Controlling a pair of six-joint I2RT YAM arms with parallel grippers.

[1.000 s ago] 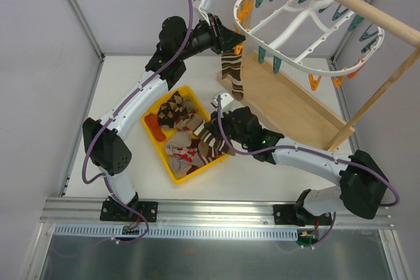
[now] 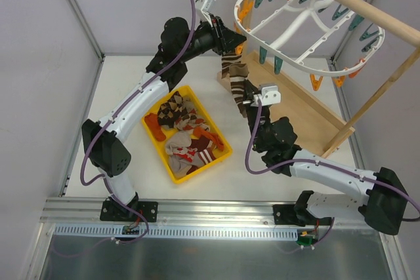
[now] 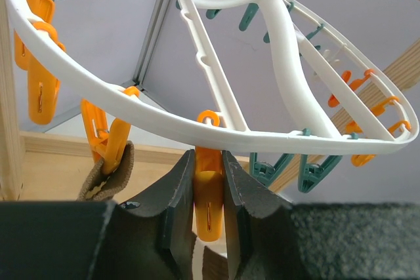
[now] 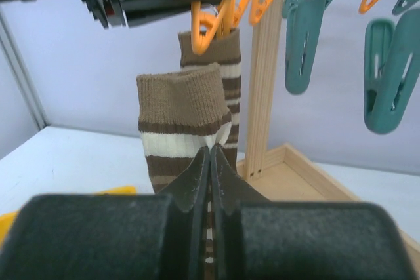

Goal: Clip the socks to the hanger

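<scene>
My left gripper is shut on an orange clip (image 3: pixel 209 211) hanging from the rim of the white hanger (image 3: pixel 262 141). The right gripper grips a brown-and-cream striped sock (image 4: pixel 177 106) near its cuff, with the brown cuff upward. In the right wrist view, that cuff appears just below the held clip; whether they touch I cannot tell. Behind it, a matching striped sock (image 4: pixel 231 73) hangs from a neighbouring orange clip (image 3: pixel 105 137). The held sock's lower part is largely hidden by the right fingers in that view.
A yellow bin (image 2: pixel 175 176) with several socks stands left of centre on the white table. Teal clips (image 4: pixel 303 44) hang along the rim close to the right gripper's side. The wooden stand (image 2: pixel 308 113) lies beneath the hanger, with a wooden post (image 4: pixel 264 83) behind the socks.
My right gripper has carried the sock up from over the yellow bin to just under the hanger's held clip, turning the cuff upward. The left gripper has stayed on its clip.
</scene>
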